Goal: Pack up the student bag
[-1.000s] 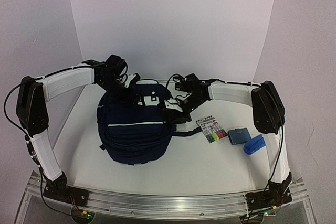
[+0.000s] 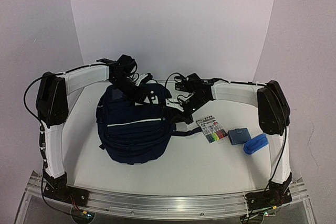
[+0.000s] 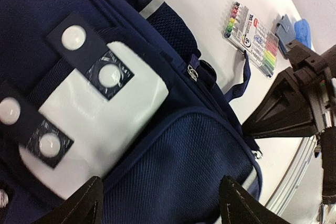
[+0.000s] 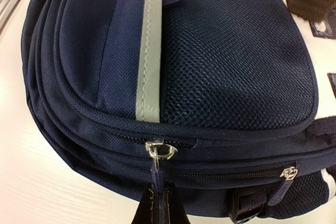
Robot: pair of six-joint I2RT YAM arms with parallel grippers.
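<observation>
The navy backpack [image 2: 134, 137] lies on the left half of the table. Over its upper part hovers my left gripper, its fingers spread wide with only bag fabric visible below the gap. At the bag's right side, my right gripper is closed on a navy zipper pull [image 4: 158, 178] hanging from a metal slider [image 4: 161, 150]. A second zipper pull [image 4: 281, 191] hangs free near a black buckle. The marker set [image 2: 211, 129] in a clear case, the blue-grey wallet-like item [image 2: 239, 136] and the bright blue pouch [image 2: 255, 144] lie right of the bag.
A navy strap [image 2: 187, 132] reaches from the bag toward the markers. A white panel with black studded strips [image 3: 105, 103] lies across the bag's upper part. Both grippers are close together there. The table's front middle [image 2: 210, 169] is clear.
My left arm has moved to the right over the top of the bag, toward the right gripper. The right gripper has barely shifted, and the bag and loose items lie as before.
</observation>
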